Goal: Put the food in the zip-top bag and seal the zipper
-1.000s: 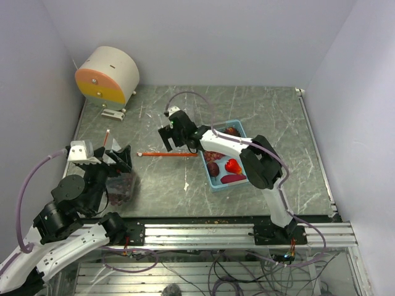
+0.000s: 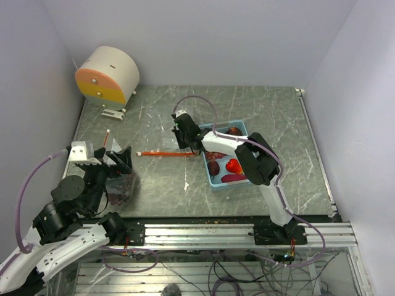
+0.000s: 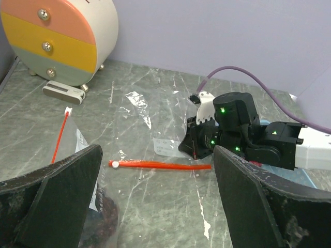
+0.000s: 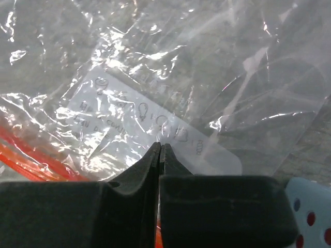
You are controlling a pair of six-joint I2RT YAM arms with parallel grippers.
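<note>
A clear zip top bag [image 4: 207, 93] lies flat on the table, its red zipper strip [image 2: 163, 153] toward the front and a white printed label [image 3: 166, 146] inside its outline. Over that label my right gripper is shut, its tips at the bag's film; whether film is pinched between them I cannot tell. A second bag [image 3: 101, 217], with dark food in it and a red strip [image 3: 60, 137], stands at the left. Above that bag my left gripper is open and empty. A blue basket [image 2: 229, 186] holds a red pepper [image 2: 234, 166] and other food.
At the back left stands a striped drum-shaped box [image 2: 111, 74] with a small grey block [image 2: 113, 115] before it. Free table lies in the front middle and to the right of the basket.
My right gripper was open over the bag a second ago. It has since shut and shifted slightly right. The left arm and the basket are unmoved.
</note>
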